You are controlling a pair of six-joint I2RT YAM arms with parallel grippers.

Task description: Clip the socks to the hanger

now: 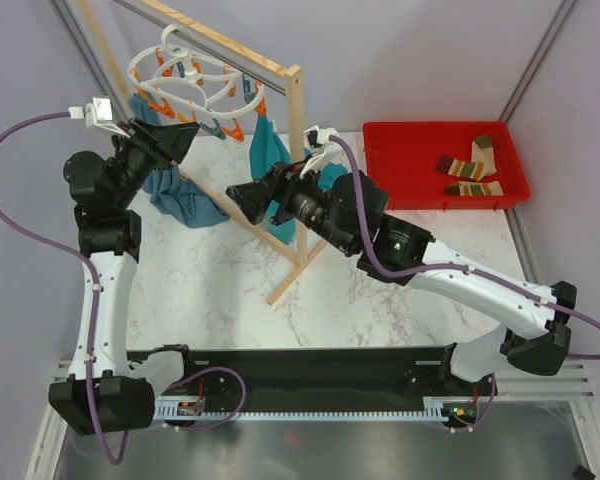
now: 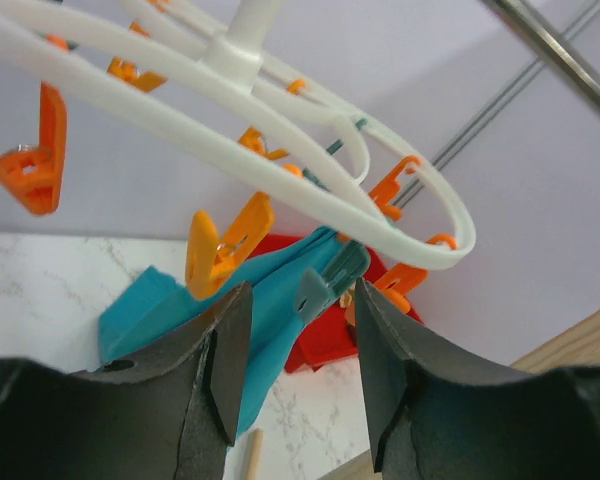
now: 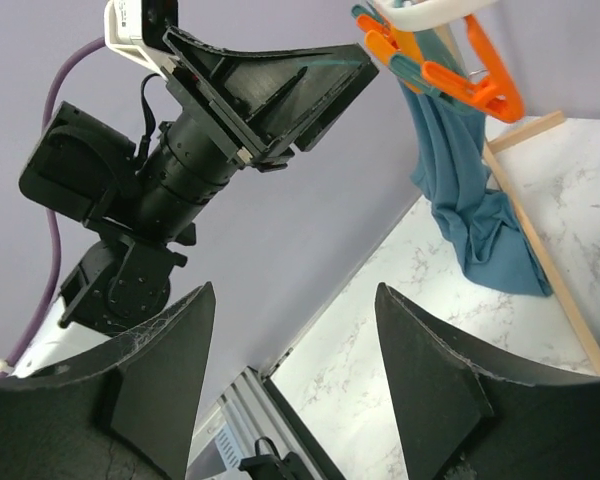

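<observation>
A white clip hanger (image 1: 195, 105) with orange and teal clips hangs from the wooden stand; blue cloths (image 1: 270, 160) hang from it. My left gripper (image 1: 170, 140) is beside the hanger's left front; in the left wrist view its fingers (image 2: 220, 370) stand apart below the hanger, with nothing held between them. My right gripper (image 1: 250, 195) is below and right of the hanger; in the right wrist view its fingers (image 3: 150, 380) are apart, with nothing visible between them. Striped socks (image 1: 465, 170) lie in the red bin (image 1: 410, 155) at right.
The wooden stand's post (image 1: 298, 230) rises between my right arm and the back of the table, its feet lying on the marble surface. A blue cloth (image 3: 480, 230) reaches down to the table. The front middle of the table is clear.
</observation>
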